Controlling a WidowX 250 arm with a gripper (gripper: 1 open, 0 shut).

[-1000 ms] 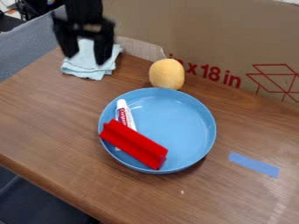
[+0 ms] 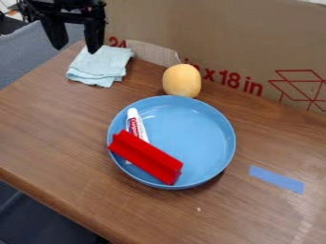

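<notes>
My gripper (image 2: 72, 36) hangs at the top left, above and left of a folded pale blue cloth (image 2: 98, 65), its two black fingers apart with nothing seen between them. A blue plate (image 2: 193, 138) holds a white tube (image 2: 135, 121) with red lettering and a red object (image 2: 147, 158) lying across the tube's lower part. A yellow round object (image 2: 182, 81) stands behind the plate.
A cardboard box (image 2: 254, 48) forms the back wall. A blue tape strip (image 2: 276, 179) is on the wooden table (image 2: 64, 143) at the right. The table's left part is clear, with its edge at the lower left.
Since a second ago my gripper has moved up and to the left, away from above the cloth. The objects on the table have not visibly moved.
</notes>
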